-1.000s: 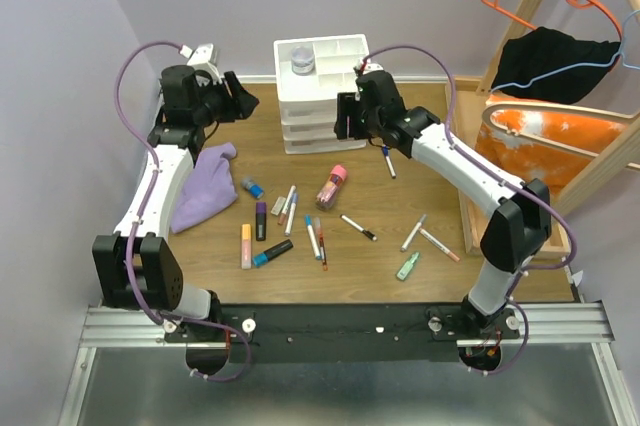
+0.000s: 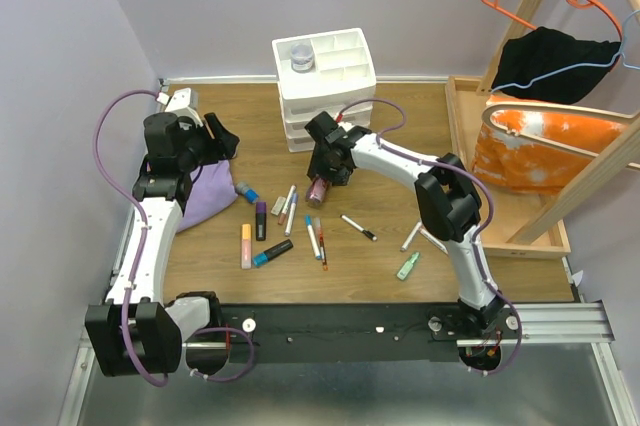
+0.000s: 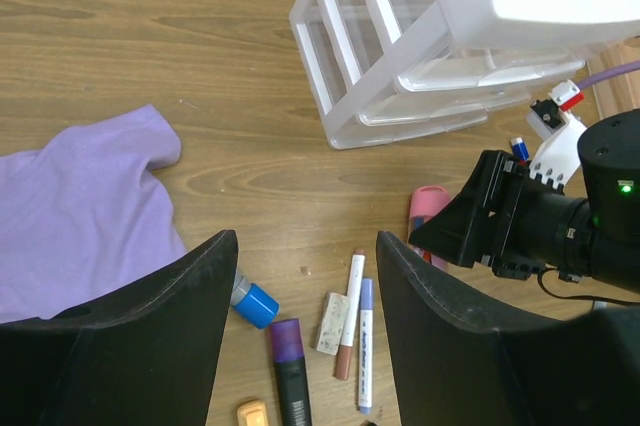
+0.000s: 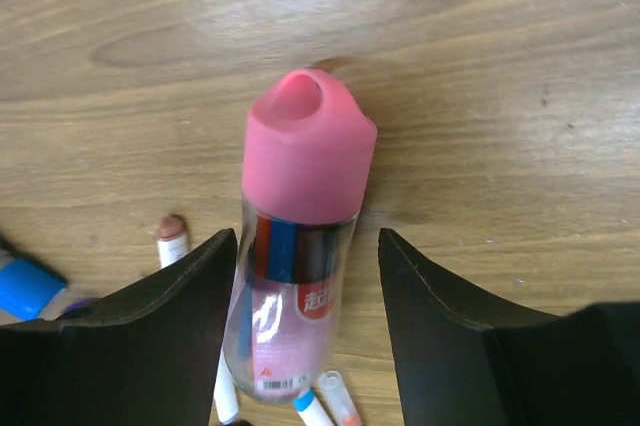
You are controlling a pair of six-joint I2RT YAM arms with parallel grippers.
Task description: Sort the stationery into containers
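A pink-capped clear bottle (image 4: 305, 156) lies on the table (image 2: 205, 266) among loose markers, a small eraser (image 3: 332, 324) and glue sticks. My right gripper (image 2: 325, 171) is down over it, fingers parted on either side; whether they touch it I cannot tell. My left gripper (image 2: 222, 141) hangs open above the purple cloth (image 3: 80, 216) at the left, nothing between its fingers. A white drawer unit (image 2: 322, 96) with a top tray holding a round clear container (image 2: 302, 57) stands at the back.
A wooden rack (image 2: 555, 246) with hangers, a black garment and an orange bag fills the right side. The table's front middle holds scattered markers; a green item (image 2: 407, 266) lies at the front right.
My right gripper has moved left and down from near the drawer unit onto the pink bottle. The left arm has shifted left and toward the front.
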